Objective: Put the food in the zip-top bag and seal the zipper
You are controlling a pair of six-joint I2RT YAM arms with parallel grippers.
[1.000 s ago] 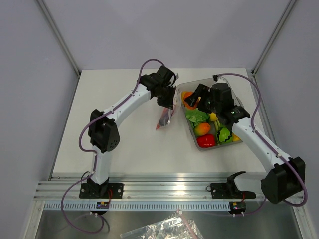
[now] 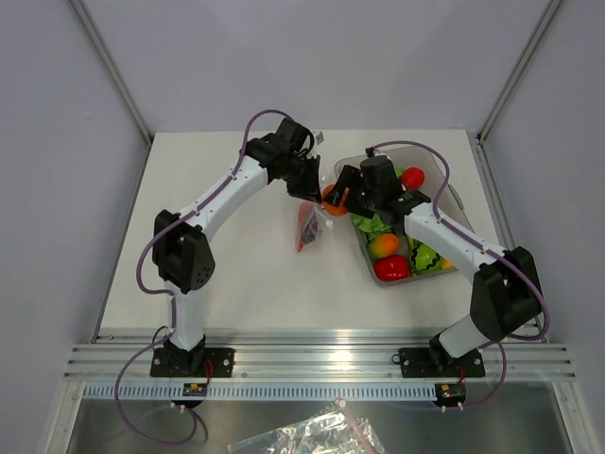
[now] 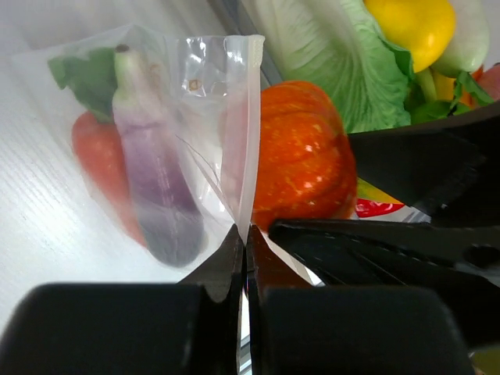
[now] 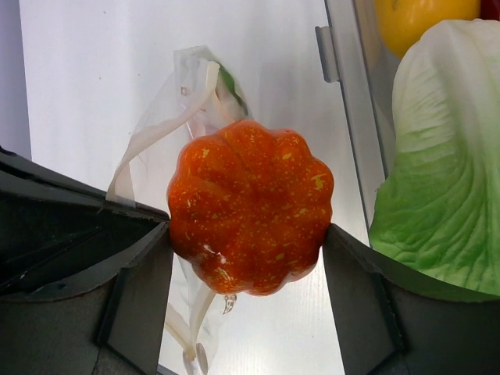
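Observation:
The clear zip top bag (image 2: 313, 227) holds a purple eggplant (image 3: 156, 180) and a red vegetable (image 3: 105, 160) with a green top. My left gripper is shut on the thin plastic at the bag's rim. An orange pumpkin (image 4: 250, 207) is pinched between both fingers of my right gripper, which has come right beside the left one in the top view. The pumpkin sits at the bag's mouth; in the left wrist view it shows just past the zipper edge (image 3: 254, 117). Whether any of it is inside the bag, I cannot tell.
To the right stands a grey bin (image 2: 367, 263) with lettuce (image 4: 445, 156), a red pepper (image 2: 391, 268) and several other foods. The table's left half is clear (image 2: 170, 236). Another clear plastic bag (image 2: 321, 435) lies beyond the front rail.
The right gripper has carried the pumpkin left from over the bin to the bag's mouth. My left gripper has shifted slightly left with the bag.

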